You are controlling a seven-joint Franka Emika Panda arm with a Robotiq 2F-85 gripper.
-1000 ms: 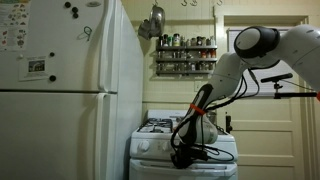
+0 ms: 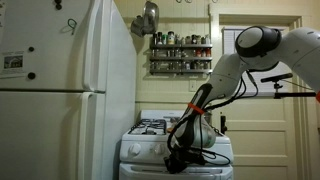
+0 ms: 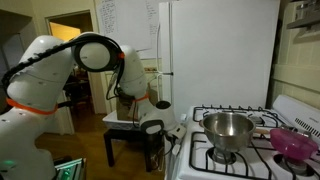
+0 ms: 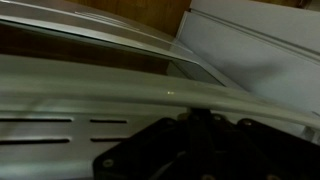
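Observation:
At the front of the white stove (image 2: 150, 150), my gripper (image 2: 175, 161) is low, against the upper part of the oven front. In the wrist view, the dark gripper is at the lower right, its fingertips right by a long white bar that looks like the oven handle (image 4: 90, 85). The fingers look shut, and no object shows between them. Whether the fingertips touch the bar or reach behind it cannot be told in the dark picture. The oven front with dark vent slots (image 4: 110, 130) shows below the bar.
A metal pot (image 3: 229, 130) and a pink pan (image 3: 293, 143) stand on the burners. The white refrigerator (image 2: 45, 110) rises close by the stove's left side. Shelves of jars (image 2: 180, 55) hang on the wall behind. A dark chair or table (image 3: 125, 130) stands beside the arm.
The whole exterior view has slid a little, with the refrigerator and stove appearing farther left. My gripper appears slightly lower and farther left, still at the oven front.

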